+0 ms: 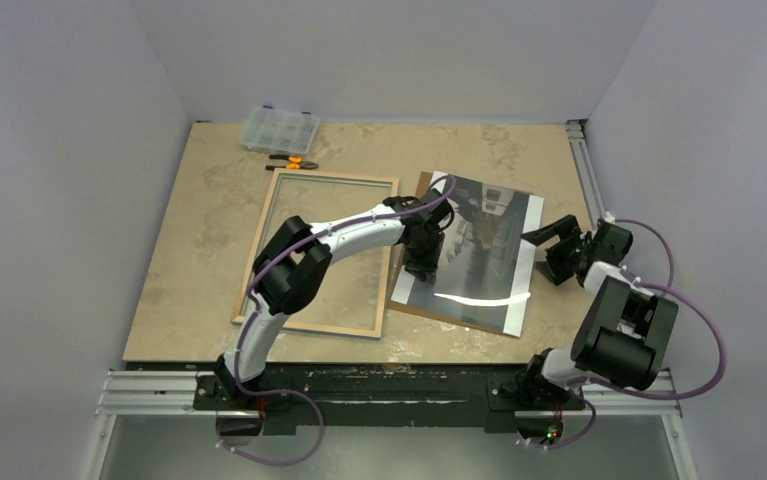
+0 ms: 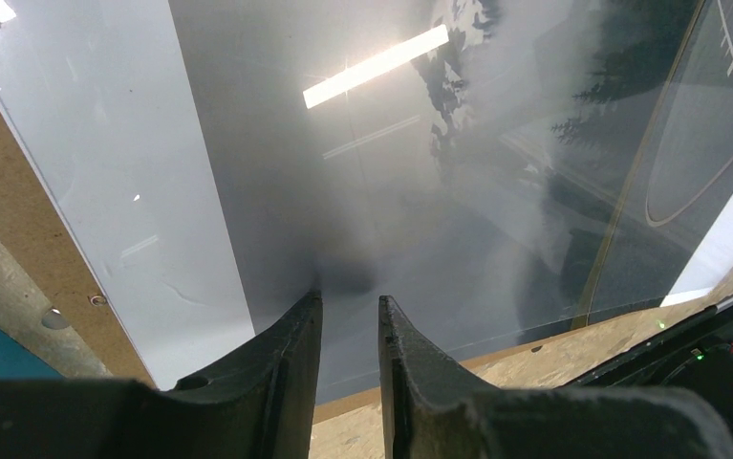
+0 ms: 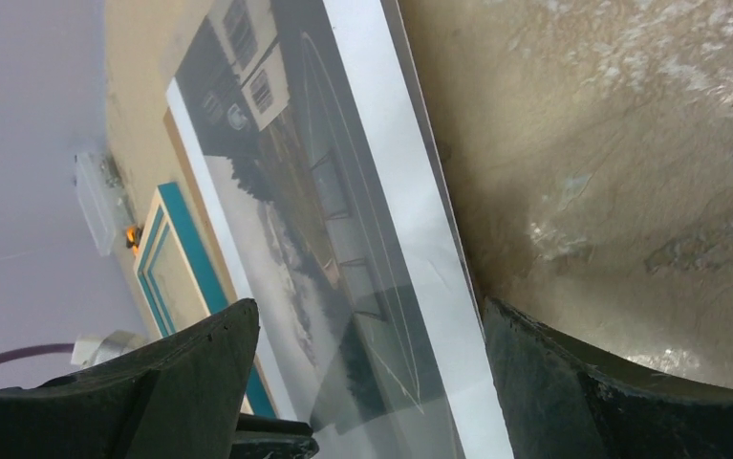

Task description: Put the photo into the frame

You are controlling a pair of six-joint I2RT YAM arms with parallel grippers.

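The photo [image 1: 484, 240], grey with white borders under a glossy sheet, lies on a brown board [image 1: 424, 183] right of the wooden frame [image 1: 254, 240]. My left gripper points down over the photo near its left side, fingertips slightly apart; whether anything is between them is unclear. My right gripper is at the photo's right edge, fingers apart on either side of that white-bordered edge, which appears slightly above the table in the right wrist view.
A clear plastic organizer box [image 1: 279, 130] and orange-handled pliers [image 1: 294, 164] lie behind the frame. The table is bare at left and behind the photo. Walls stand close on the sides.
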